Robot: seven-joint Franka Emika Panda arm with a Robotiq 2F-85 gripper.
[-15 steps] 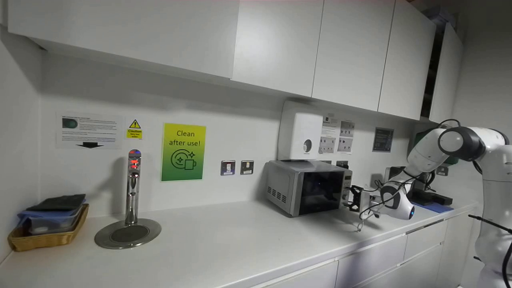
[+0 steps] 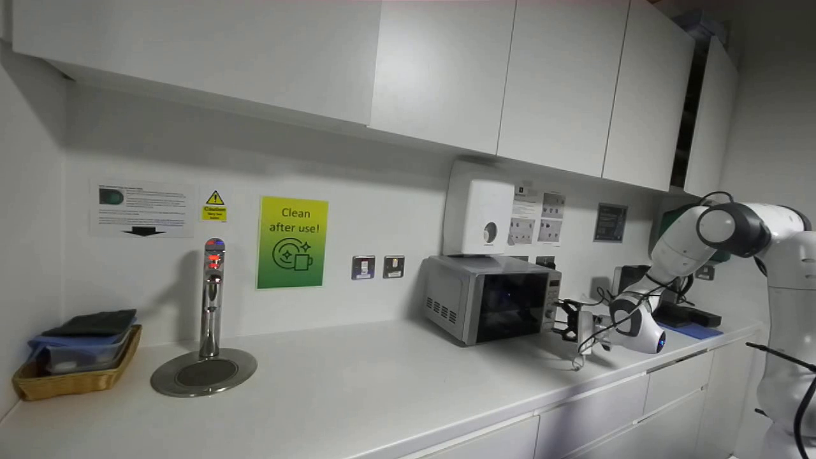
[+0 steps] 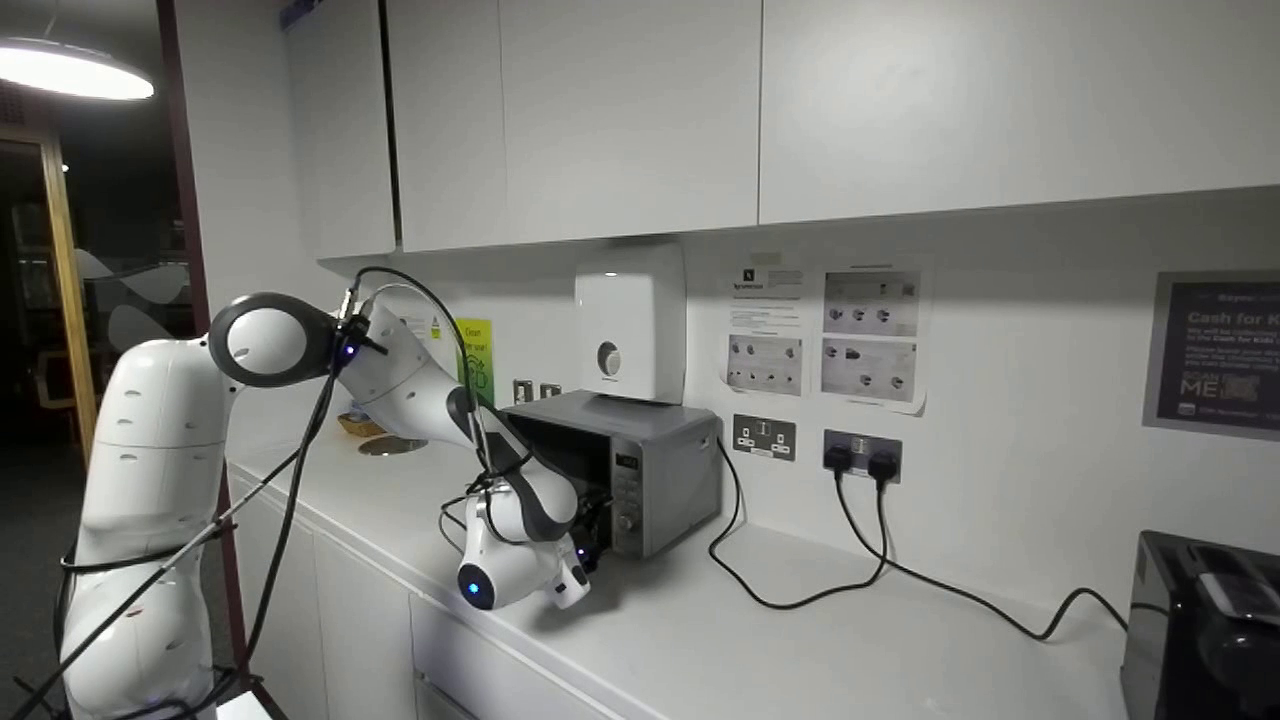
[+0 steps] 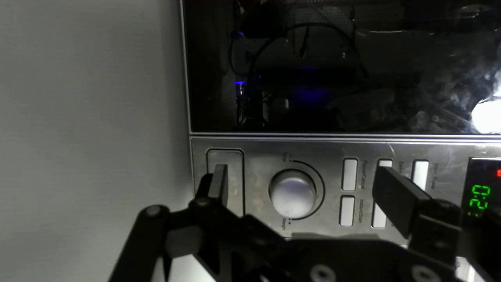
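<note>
A grey microwave (image 2: 452, 294) stands on the counter against the wall, its dark door (image 4: 300, 70) closed. Close in front of its control panel (image 3: 627, 492) is my gripper, open, with the fingers well apart. In the wrist view, one finger (image 4: 218, 183) overlaps the rectangular door button (image 4: 235, 162) at the panel's end. The other finger (image 4: 397, 199) covers part of the white buttons. Between them in that view sits the round silver knob (image 4: 292, 193); nothing is held. Whether a fingertip touches the panel I cannot tell. The green display (image 4: 479, 197) is lit.
A chrome tap (image 2: 211, 306) and a wicker basket (image 2: 76, 382) are at the left of the counter. Beyond the microwave, a black cable (image 3: 780, 602) runs along the worktop to a dark appliance (image 3: 1182, 624). The counter (image 2: 367, 382) between the tap and the microwave is bare.
My gripper and wrist have shifted slightly to the right and down in exterior view 1. The microwave stands where it was.
</note>
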